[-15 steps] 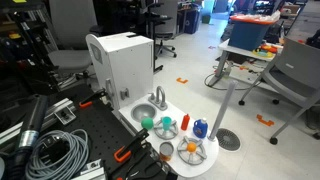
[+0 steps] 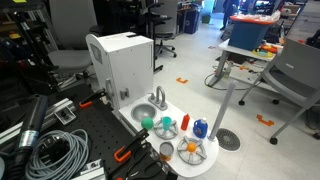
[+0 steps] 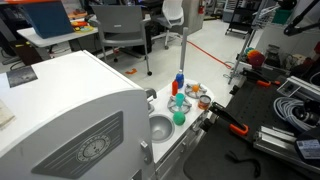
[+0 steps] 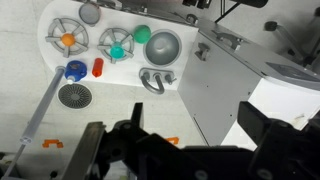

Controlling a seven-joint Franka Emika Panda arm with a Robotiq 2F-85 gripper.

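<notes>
My gripper stands open at the bottom of the wrist view, its dark fingers apart and nothing held between them. Beyond them is a white toy kitchen counter [image 4: 128, 82]. On it are a green round item [image 4: 142, 34], a teal item [image 4: 117, 52] on one burner, an orange item [image 4: 68, 40] on the other burner, a red item [image 4: 98, 67] and a blue item [image 4: 76, 70]. A metal cup [image 2: 166, 151] stands at the counter's near edge. The round sink [image 4: 163, 47] looks empty. I cannot make out the gripper in either exterior view.
Beside the sink rise a faucet [image 2: 161, 97] and a tall white cabinet [image 2: 124, 65]. An upright white post [image 2: 222, 108] stands at the counter's far side. Orange clamps [image 2: 131, 149] and coiled cable [image 2: 58, 155] lie on the dark table. A grated disc [image 4: 75, 95] lies flat.
</notes>
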